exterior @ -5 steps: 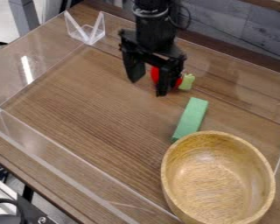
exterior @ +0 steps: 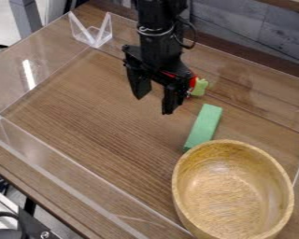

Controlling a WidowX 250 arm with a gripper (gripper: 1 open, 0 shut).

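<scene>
My black gripper [exterior: 153,91] hangs over the back middle of the wooden table, its fingers apart and open. Just behind and right of it is a red object [exterior: 191,82], mostly hidden by the gripper, with a small yellow-green object [exterior: 200,88] beside it. A light green block [exterior: 204,126] lies to the right front of the gripper. A large tan bowl [exterior: 232,152] sits at the front right.
A clear acrylic holder [exterior: 92,30] stands at the back left. The left and middle of the table [exterior: 90,131] are clear. A grey wall runs along the back right.
The gripper has moved a little toward the front, and more of the red object is now hidden behind it. The other objects have stayed in place.
</scene>
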